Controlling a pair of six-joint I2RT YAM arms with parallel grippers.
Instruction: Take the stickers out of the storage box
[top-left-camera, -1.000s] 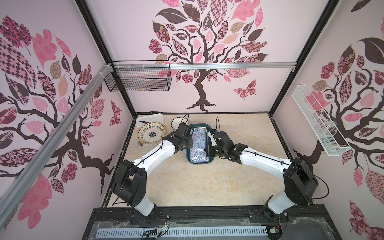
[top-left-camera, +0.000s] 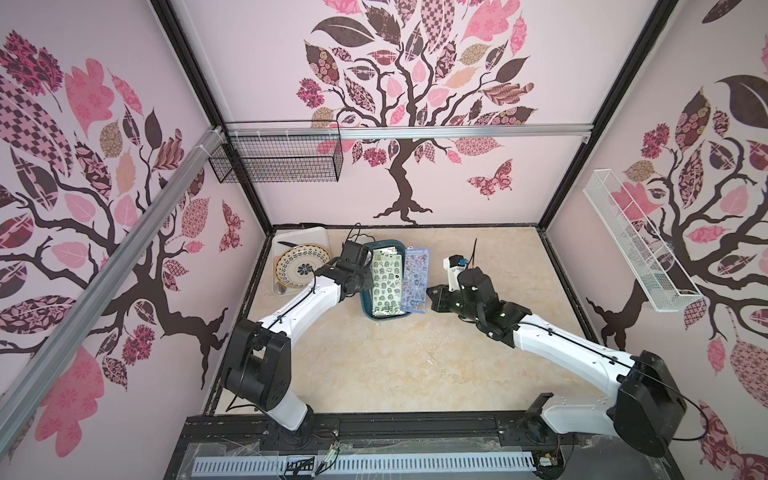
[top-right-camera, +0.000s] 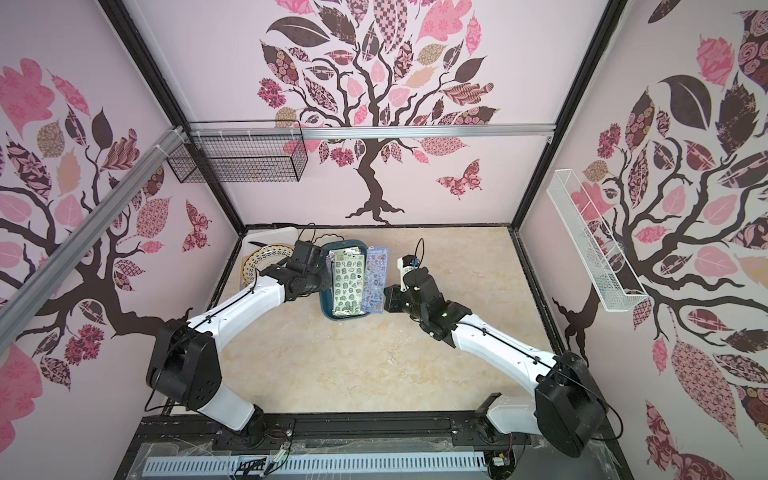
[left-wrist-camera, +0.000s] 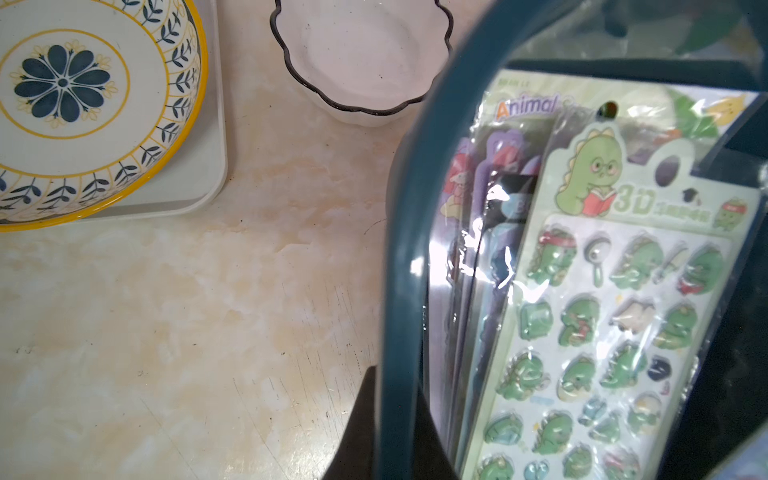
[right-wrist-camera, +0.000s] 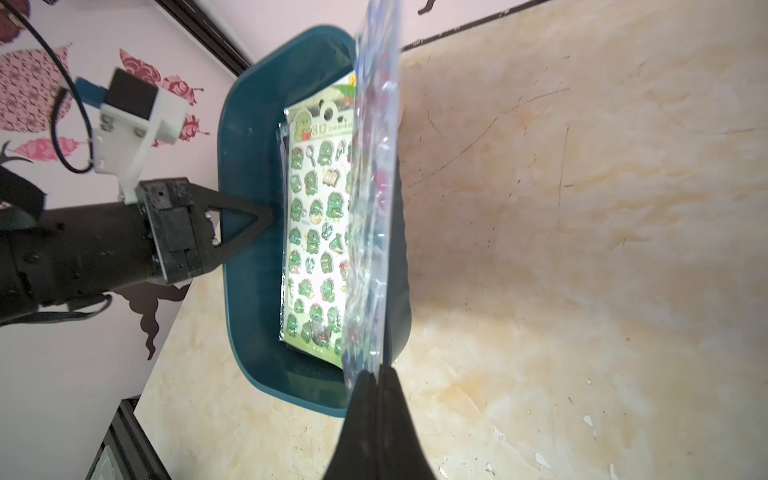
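The teal storage box (top-left-camera: 370, 310) holds several sticker packs, a green dinosaur sheet (left-wrist-camera: 576, 336) on top, an "Animal" pack (left-wrist-camera: 600, 96) behind it. My left gripper is shut on the box's left rim, which runs up between its fingers. My right gripper is shut on the lower end of a blue sticker pack (top-left-camera: 416, 276), which is lifted up at the box's right side, partly over the rim and seen edge-on in the right wrist view.
A patterned plate (top-left-camera: 302, 264) on a white tray stands left of the box, with a scalloped bowl (left-wrist-camera: 360, 48) behind. The table (top-left-camera: 480, 368) is clear at front and right. Wire baskets (top-left-camera: 640, 240) hang on the walls.
The blue pack has moved right with my right gripper, uncovering the green sheet. The box and my left gripper have shifted a little left.
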